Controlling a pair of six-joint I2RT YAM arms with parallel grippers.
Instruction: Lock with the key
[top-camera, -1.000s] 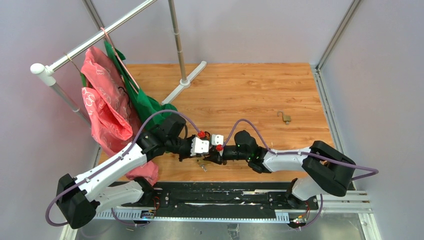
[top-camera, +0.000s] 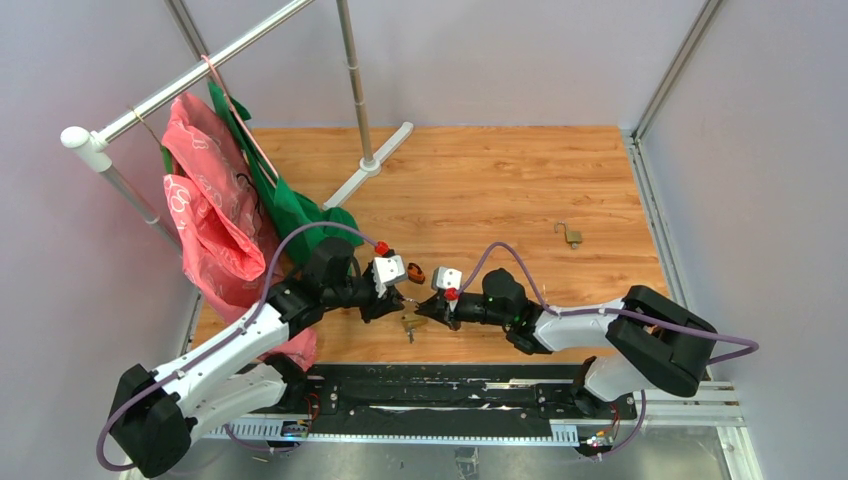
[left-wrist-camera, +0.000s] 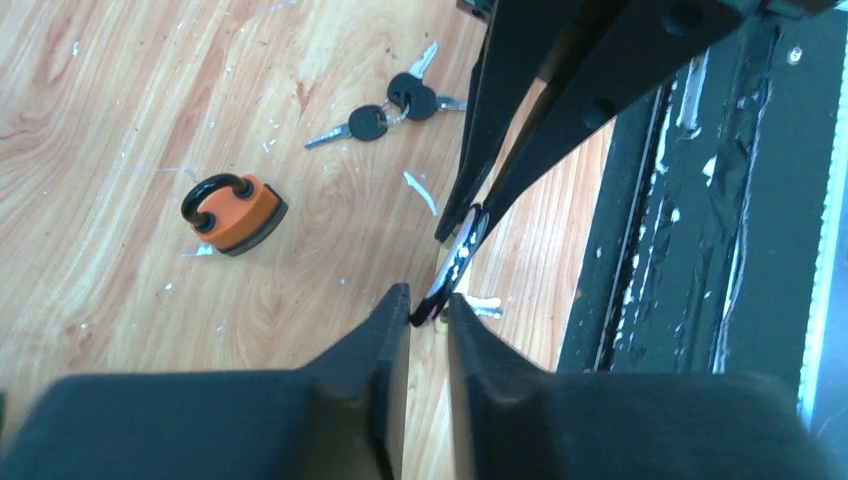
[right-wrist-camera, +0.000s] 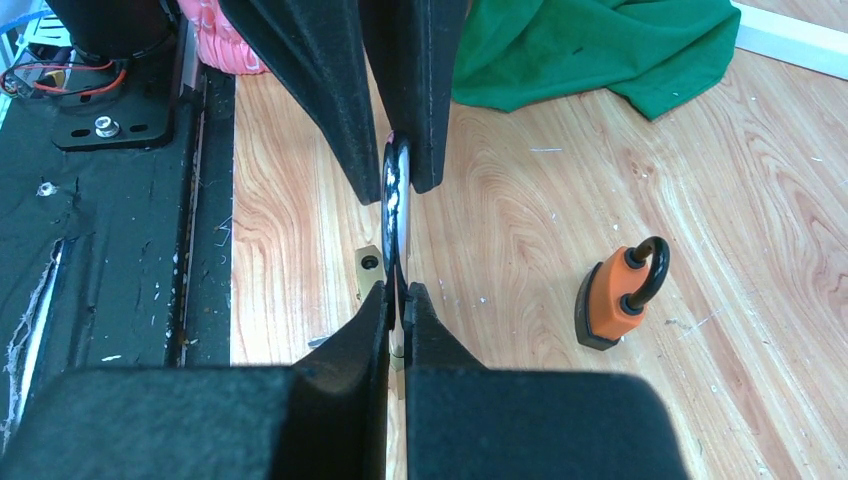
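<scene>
A brass padlock (top-camera: 412, 322) lies low between the two grippers, a key (top-camera: 410, 338) on its near side. In the left wrist view its silvery shackle (left-wrist-camera: 455, 262) spans from one gripper to the other. Around the shackle's near end, my left gripper stands part open, a gap showing between its fingers. My right gripper is shut, its tips at the shackle's other end; whether they pinch it, I cannot tell. Part of the padlock's body, with a hole in its top, shows beside the right fingers (right-wrist-camera: 350, 345); they cover the rest.
An orange padlock (left-wrist-camera: 240, 212) and a ring of black-headed keys (left-wrist-camera: 367, 122) lie nearby. Another brass padlock (top-camera: 573, 237), shackle open, rests at the right. Pink (top-camera: 215, 200) and green (top-camera: 290, 210) cloths hang at the left. The back of the table is clear.
My left gripper has drawn back to the left, and the right one has shifted slightly right. The gap between them has widened, uncovering more of the brass padlock and the orange one.
</scene>
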